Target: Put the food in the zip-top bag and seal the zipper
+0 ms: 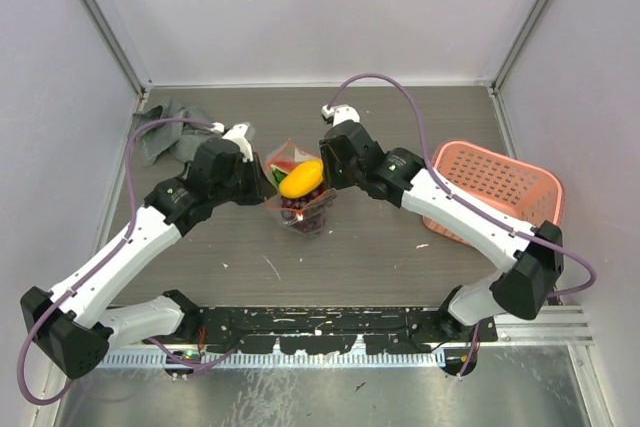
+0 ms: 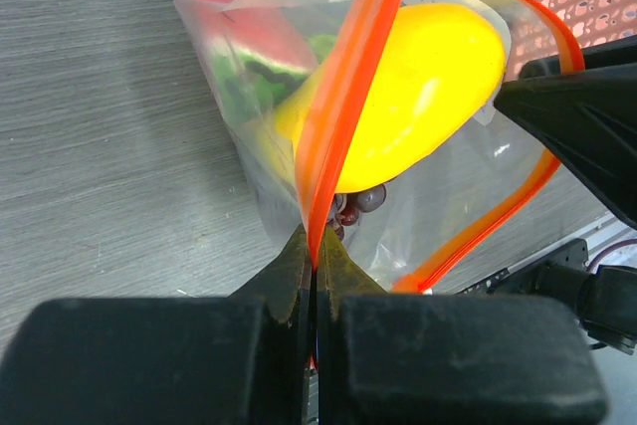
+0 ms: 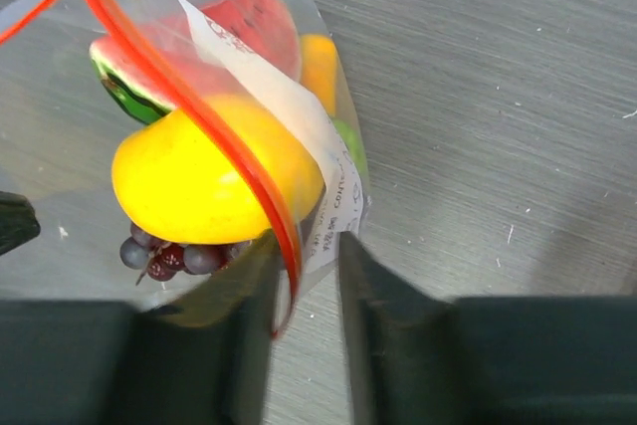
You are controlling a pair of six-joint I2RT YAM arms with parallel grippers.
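The clear zip top bag point(image 1: 309, 220) with its orange rim stands between the two arms, its mouth spread. A yellow mango-like fruit point(image 2: 423, 87) lies on top inside it, with watermelon point(image 3: 254, 27) and dark grapes point(image 3: 179, 258) around it. In the left wrist view my left gripper is shut on the near corner of the orange rim. On the opposite side my right gripper is part open, and the bag's orange edge point(image 3: 234, 151) runs down into the gap between its fingers. One left fingertip point(image 3: 15, 221) shows at the right wrist view's left border.
An empty-looking salmon-coloured basket point(image 1: 497, 187) stands at the right. A crumpled grey-green cloth point(image 1: 172, 132) lies at the back left. The table point(image 1: 400, 262) in front of the bag is clear.
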